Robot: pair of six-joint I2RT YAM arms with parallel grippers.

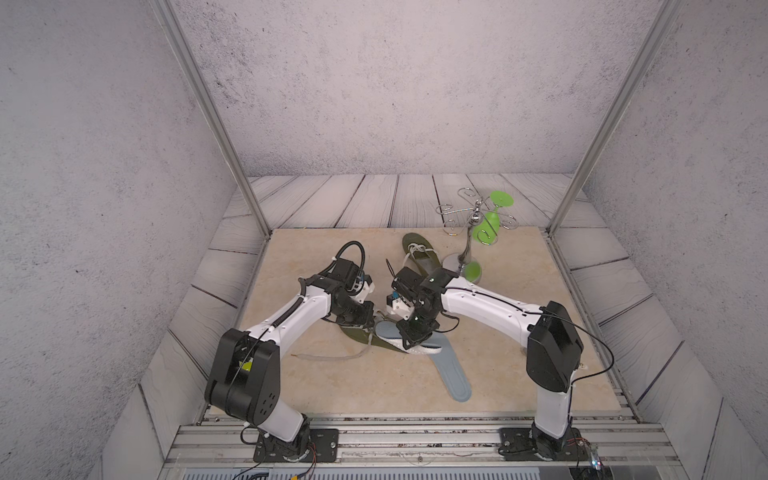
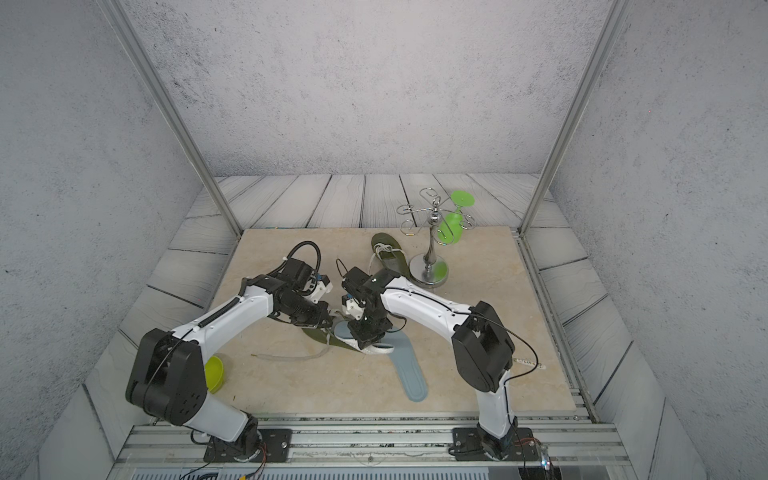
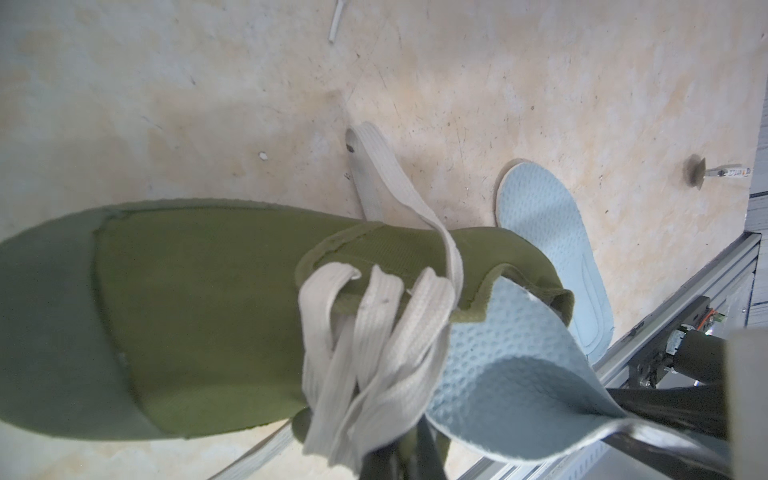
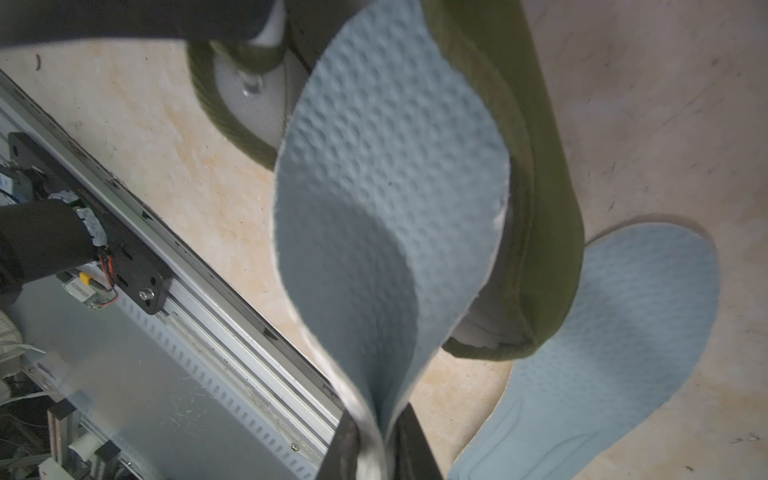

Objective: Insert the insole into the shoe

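Note:
My left gripper is shut at the laces (image 3: 372, 336) of the olive shoe (image 3: 200, 304); what is between its fingertips is unclear. My right gripper is shut on a light blue insole (image 4: 384, 136), pinched into a curl. The insole's broad end sits at the shoe's opening (image 4: 552, 264), overlapping its collar; how far inside it reaches is unclear. A second blue insole (image 1: 452, 376) lies flat beside them toward the front of the board.
A second olive shoe (image 2: 382, 248) lies at the back beside a metal stand (image 2: 428, 268) with green items (image 2: 450, 228). A yellow-green bowl (image 2: 213, 373) is at the front left. The board's right side is mostly clear.

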